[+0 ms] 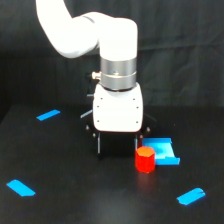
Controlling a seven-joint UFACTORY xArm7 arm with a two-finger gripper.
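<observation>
A small red cylinder stands upright on the dark table, right of centre. Just behind it and to its right is a light-blue tray with a blue rim. My gripper points down to the left of the cylinder. Its dark fingers are hard to make out against the table, but their faint edges stand wide apart, with nothing visible between them. The right finger is close beside the cylinder's left side; whether they touch I cannot tell. That finger seems to cover the tray's left edge.
Flat blue strips lie at the far left, the near left and the near right. Bare black table spreads across the front middle.
</observation>
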